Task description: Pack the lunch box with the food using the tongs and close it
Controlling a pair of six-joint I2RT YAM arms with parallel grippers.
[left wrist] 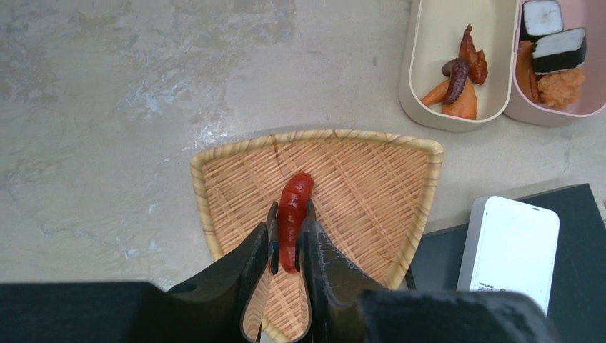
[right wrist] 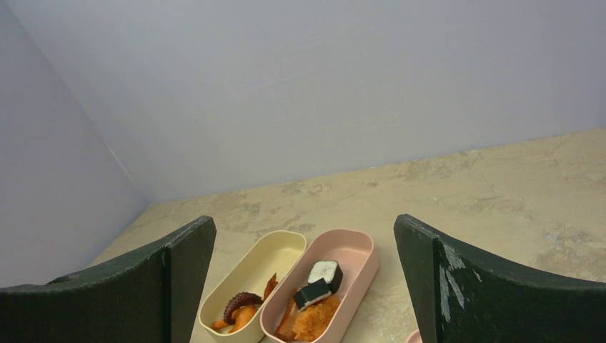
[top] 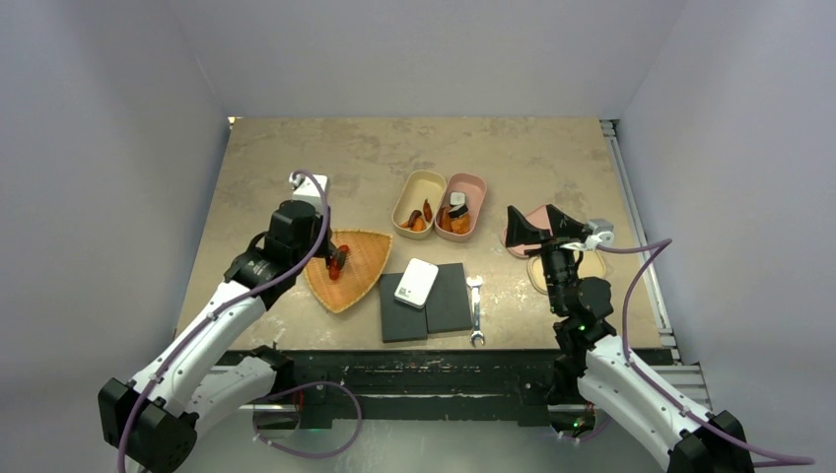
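A red sausage (left wrist: 291, 204) lies on the fan-shaped woven tray (left wrist: 321, 134). Part open, my left gripper has one finger close along each side of it. Whether both fingers press on it cannot be told. The yellow box (left wrist: 464, 123) holds carrot pieces, an octopus leg and another brown-red piece. Beside it, the pink box (top: 480, 187) contains rice pieces with dark bands and fried food. My right gripper (top: 529, 222) is open and empty, over the pink lid (top: 537, 219). A round yellow lid (top: 592, 268) is partly covered by the right arm.
Dark flat panels (top: 449, 296) carry a white box-like device (top: 417, 283) right of the tray. A wrench (top: 476, 310) lies alongside them. The table's back and left areas are clear.
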